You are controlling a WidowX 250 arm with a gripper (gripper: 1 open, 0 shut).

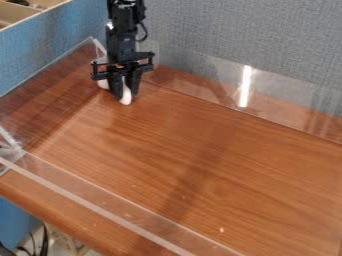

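Note:
My black gripper (126, 84) hangs at the far back left corner of the wooden table, low over the surface and shut on a white object (126, 97). Most of that object is hidden behind the fingers and wrist, so I cannot tell what it is.
The wooden table (201, 165) is bare across its middle and right, bordered by clear low walls. A grey felt panel (247, 40) stands behind, and a blue panel (47, 65) with a light wooden box (24, 15) is at the left.

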